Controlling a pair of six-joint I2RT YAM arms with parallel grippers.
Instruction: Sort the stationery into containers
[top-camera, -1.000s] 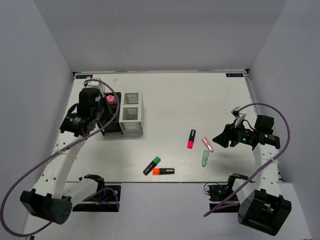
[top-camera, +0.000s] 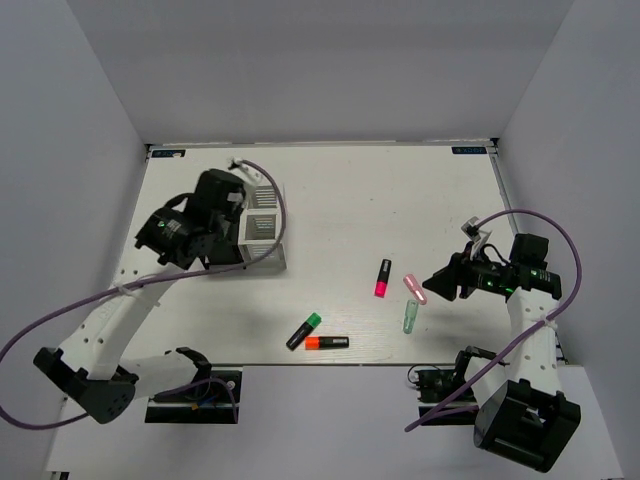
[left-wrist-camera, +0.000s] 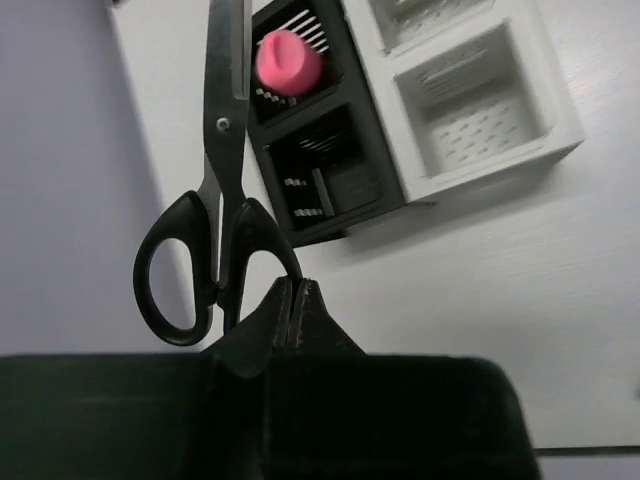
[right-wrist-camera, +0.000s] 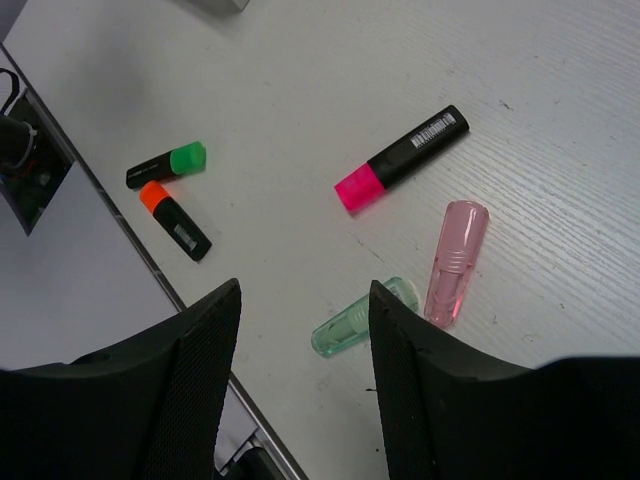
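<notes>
Black scissors (left-wrist-camera: 222, 190) are pinched by one handle loop in my left gripper, which is shut on them. Their blades point away, up past the left edge of the black container (left-wrist-camera: 345, 215). A pink item (left-wrist-camera: 288, 64) sits in that container's far compartment; its near one looks empty. Beside it stands the white container (left-wrist-camera: 560, 125), its visible compartments empty. On the right, my right gripper is open above the table with nothing held. Below it lie a green clear tube (right-wrist-camera: 350, 328), a pink clear tube (right-wrist-camera: 458, 262) and a pink-capped highlighter (right-wrist-camera: 402, 158).
A green-capped highlighter (top-camera: 303, 331) and an orange-capped highlighter (top-camera: 327, 342) lie close together near the front edge. Much of the table's middle and back is bare. In the top view the left arm (top-camera: 190, 225) covers most of the black container.
The left arm has swung to the right and come over the containers, carrying the scissors. My right arm has hardly moved, and the items on the table lie as before.
</notes>
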